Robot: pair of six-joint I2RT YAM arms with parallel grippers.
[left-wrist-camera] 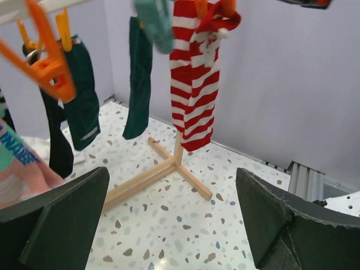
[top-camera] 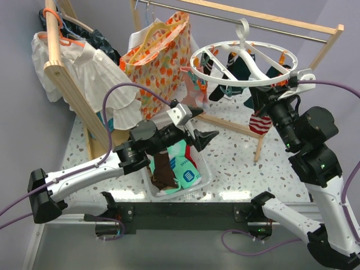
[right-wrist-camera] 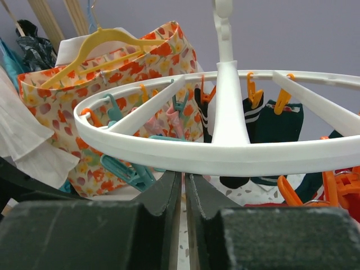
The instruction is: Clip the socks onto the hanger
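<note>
The white round hanger (top-camera: 219, 45) hangs from the rail with socks and clips: a red-striped sock (left-wrist-camera: 194, 84), dark green socks (left-wrist-camera: 138, 79) and pink items (top-camera: 192, 93). My right gripper is shut at the near side of the ring, just below it; what is between its fingers cannot be made out. My left gripper (top-camera: 201, 129) stands open below and left of the hanger, over the white basket (top-camera: 199, 174) of folded socks, with nothing visible between its fingers.
Garments (top-camera: 90, 84) crowd the left of the wooden rack, and a floral bag (top-camera: 157, 67) hangs behind. The speckled floor around the basket is mostly clear, apart from the rack's wooden foot.
</note>
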